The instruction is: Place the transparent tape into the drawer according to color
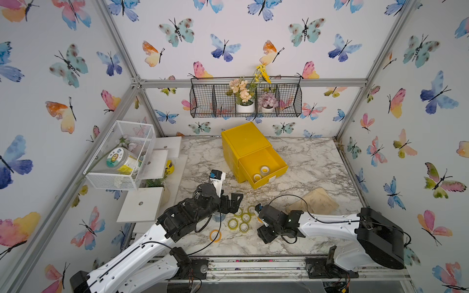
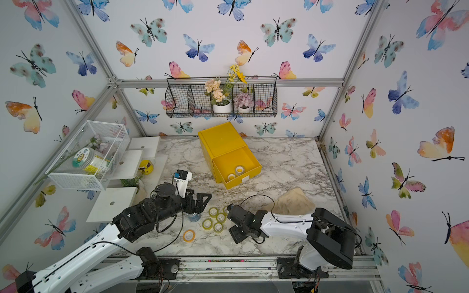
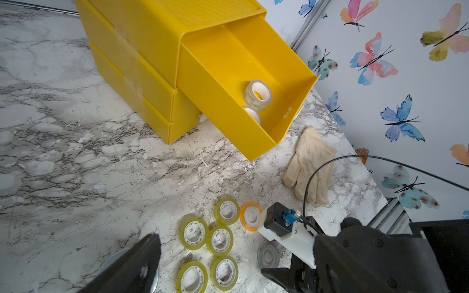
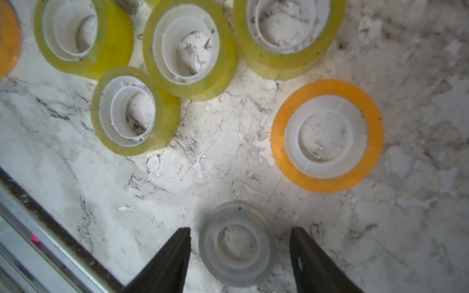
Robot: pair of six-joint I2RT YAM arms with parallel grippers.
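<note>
A clear grey tape roll (image 4: 211, 246) lies flat on the table. My right gripper is around it, one finger on each side; narrow gaps show there, so whether the fingers touch it cannot be told. In the left wrist view, the clear roll (image 3: 268, 256) is beside the right gripper's fingertips. The yellow cabinet's upper drawer (image 3: 222, 105) is pulled out, with two clear-white rolls (image 3: 259, 93) inside. My left gripper stands open above the table, with nothing between its fingers.
Several yellow-green rolls (image 3: 219, 240) cluster left of the clear one. One orange roll (image 4: 326, 175) is near the right gripper; another (image 1: 215, 235) lies front left. A bluish clear cylinder (image 2: 194, 216) stands beneath the left gripper. A glove (image 3: 312, 163) lies right of the cabinet.
</note>
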